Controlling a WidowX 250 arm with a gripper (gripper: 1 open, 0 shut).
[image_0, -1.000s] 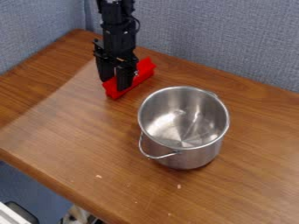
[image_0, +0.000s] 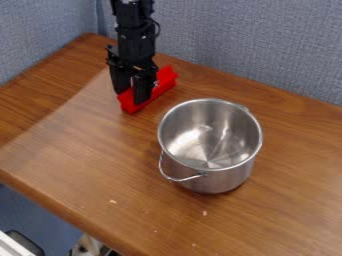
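My black gripper (image_0: 132, 75) hangs down from the top over a red rectangular block (image_0: 156, 88) lying on the wooden table (image_0: 80, 140), upper left of centre. Its fingers are around the block, shut on it, though the dark fingertips partly hide where they touch. A large steel pot (image_0: 210, 150) with a wire handle stands to the right and in front of the block, apart from it.
Grey padded walls (image_0: 254, 45) border the table at the back and left. The table is bare at the left and far right. Its front left edge drops to a blue floor with some equipment in the corner.
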